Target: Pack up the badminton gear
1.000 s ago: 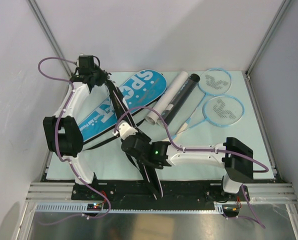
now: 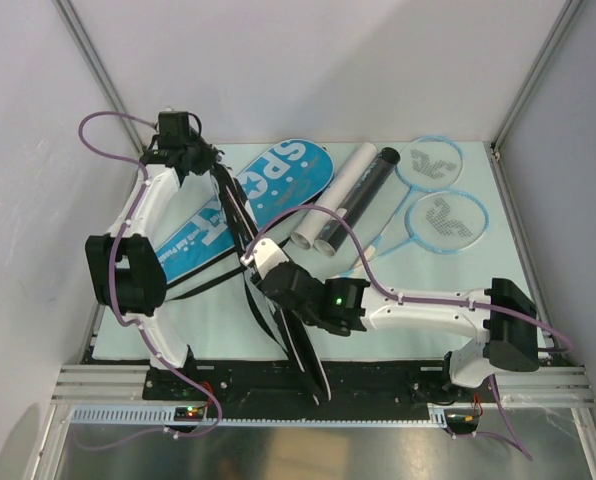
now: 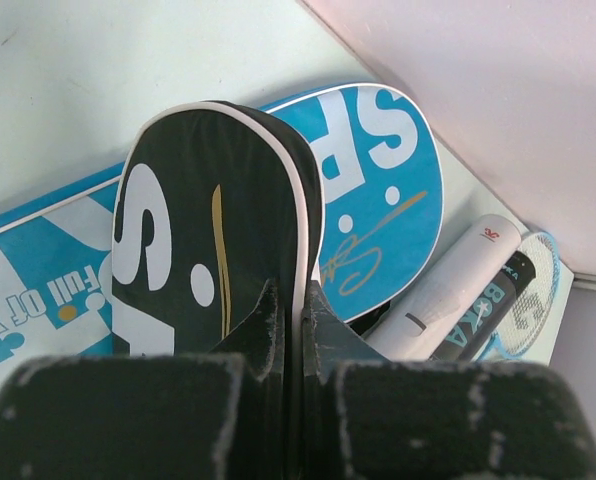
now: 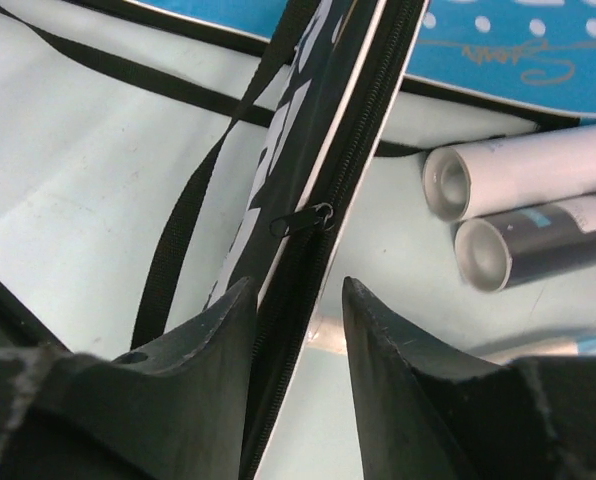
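A black racket bag point(image 2: 296, 345) with white piping stands on edge, running from the far left to the table's front edge. Its far end is pinched in my left gripper, which is shut on the piped edge. Around the bag's zipped edge, my right gripper is part open, with a gap beside its right finger. A zipper pull point(image 4: 300, 222) hangs just beyond those fingertips. Under the black bag lies a blue racket bag point(image 2: 303, 165). Two rackets point(image 2: 446, 222) and two shuttle tubes, one white point(image 2: 333, 195) and one black point(image 2: 363, 195), rest to the right.
The black strap point(image 4: 173, 250) trails beside the black bag on the left. Bare white table point(image 2: 458, 290) shows at the right and front. Walls enclose the back and both sides.
My right gripper has shifted a little right and toward the front along the black bag. The bag's near end has swung slightly right. My left arm is almost still.
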